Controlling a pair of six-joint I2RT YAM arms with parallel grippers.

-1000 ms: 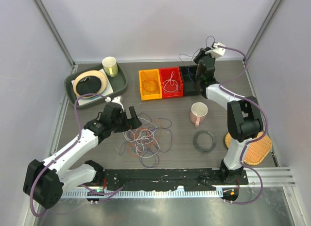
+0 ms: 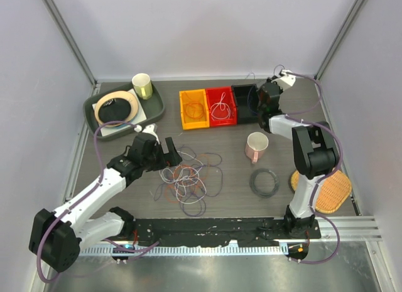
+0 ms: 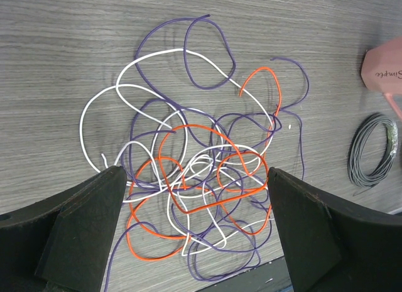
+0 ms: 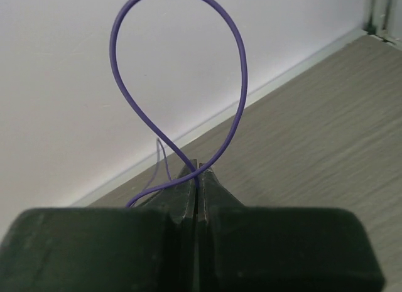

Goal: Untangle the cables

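A heap of white, orange and purple cables (image 3: 207, 166) lies tangled on the table, below my left gripper. That gripper stands open above the heap, its fingers empty. In the right wrist view my right gripper is shut on a purple cable (image 4: 242, 72), which loops up from its fingertips. From above, this arm is at the back right, beside the black bin (image 2: 245, 100), and part of the cable shows over that bin. An orange cable lies in the yellow bin (image 2: 187, 124), a white one in the red bin (image 2: 220, 121).
A pink mug (image 2: 256, 145) and a dark coiled cable (image 2: 257, 190) sit right of the heap. A dark green tray (image 2: 156, 110) with a cup (image 2: 142, 85) is at back left. A woven orange mat (image 2: 334, 193) lies at the right edge.
My right gripper has shifted right and lower in the top view, carrying the purple cable with it; the loop sits lower now. The left arm and the heap look unchanged.
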